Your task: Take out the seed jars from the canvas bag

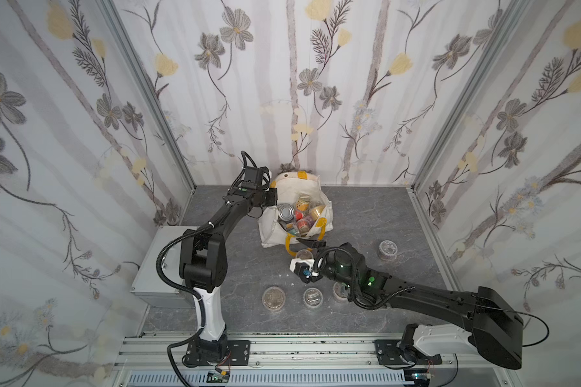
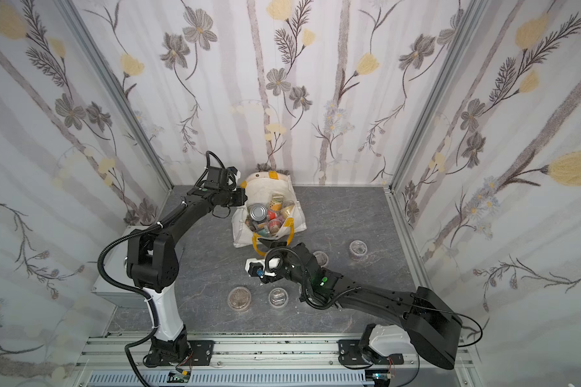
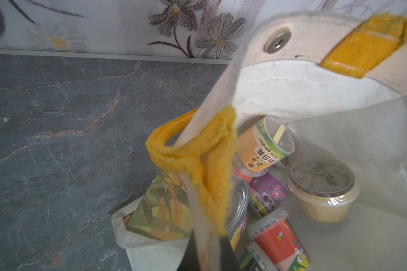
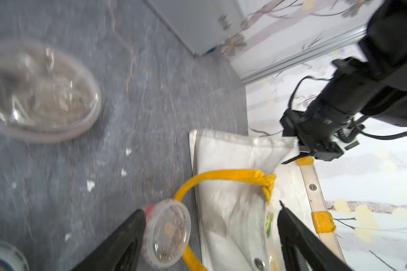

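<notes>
The canvas bag (image 1: 270, 232) with yellow handles stands at the back centre, holding several seed jars (image 3: 262, 149) and a metal can (image 1: 286, 212). My left gripper is shut on the bag's left rim (image 3: 208, 113), beside a yellow handle. My right gripper stands part open in front of the bag, above a clear-lidded jar (image 4: 169, 232) on the table by the handle; nothing shows held between its fingers.
Several clear-lidded containers (image 1: 273, 298) stand on the front and right of the grey table (image 1: 381, 206). A grey box (image 1: 149, 277) is at the left edge.
</notes>
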